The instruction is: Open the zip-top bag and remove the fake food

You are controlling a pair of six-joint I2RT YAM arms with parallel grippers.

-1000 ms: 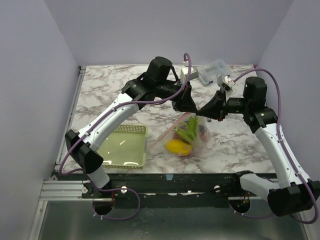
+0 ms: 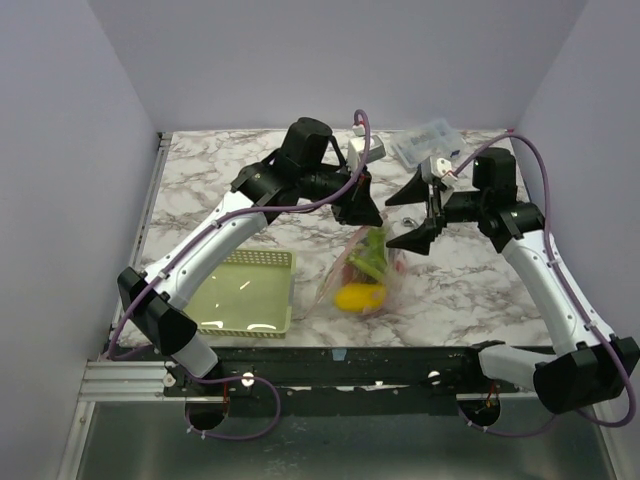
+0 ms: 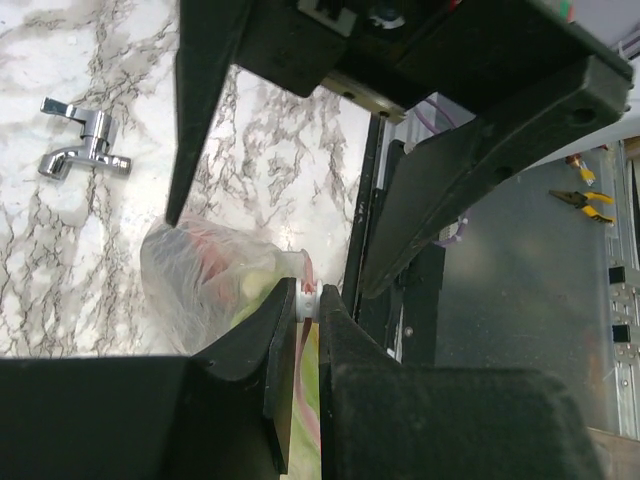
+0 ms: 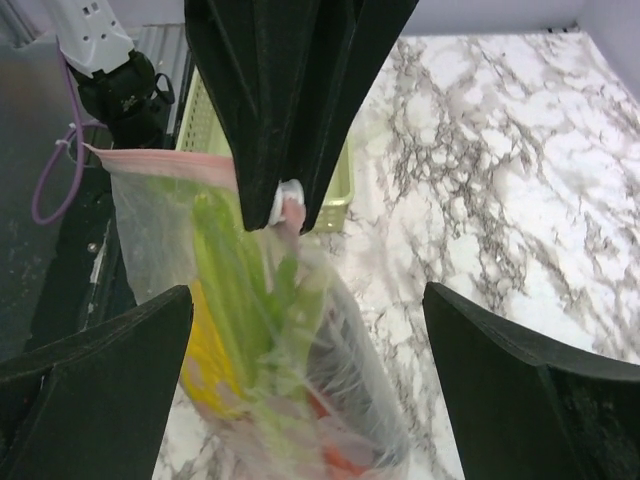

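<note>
The clear zip top bag (image 4: pixel 260 360) with a pink top edge stands on the marble counter, holding green fake food (image 2: pixel 370 258) and a yellow piece (image 2: pixel 360 296). My left gripper is shut on the bag's top edge, at a small white piece on the pink zip strip. My right gripper (image 2: pixel 398 215) is open beside it, at the bag's right, its two fingers apart with nothing between them.
A green basket (image 2: pixel 235 290) sits left of the bag. A clear plastic container (image 2: pixel 427 142) lies at the back right. A metal faucet (image 3: pixel 85 145) lies on the counter beyond the bag.
My right gripper has gone from shut at the bag's top to open and drawn apart from it. My left gripper has moved slightly left, carrying the bag's top with it.
</note>
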